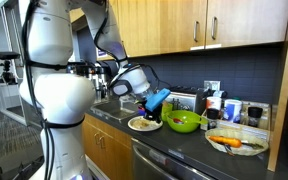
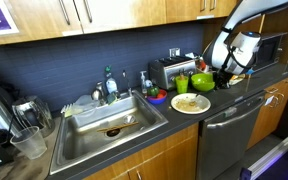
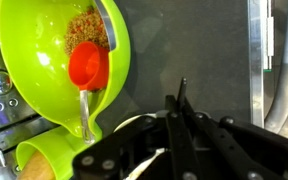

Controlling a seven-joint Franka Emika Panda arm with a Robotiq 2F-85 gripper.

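Observation:
My gripper shows as dark fingers pointing over the dark counter in the wrist view, closed together; anything between them is too hard to make out. In exterior view 1 the gripper [image 1: 161, 117] hangs low between the white plate [image 1: 144, 124] and the green bowl [image 1: 184, 121]. Inside the bowl [image 3: 121, 50], a red scoop [image 3: 87, 65] with a metallic handle rests beside reddish-brown bits. Part of a white rim [image 3: 134, 122] appears beneath the gripper. The plate [image 2: 190, 103] in exterior view 2 carries some pale food.
A basket with a carrot and other food [image 1: 236, 145] sits to the right of the bowl. Behind stand a toaster [image 2: 170, 72] and several containers. The sink [image 2: 109, 125] lies left of the plate in exterior view 2. Bare counter [image 1: 189, 145] stretches in front of the bowl.

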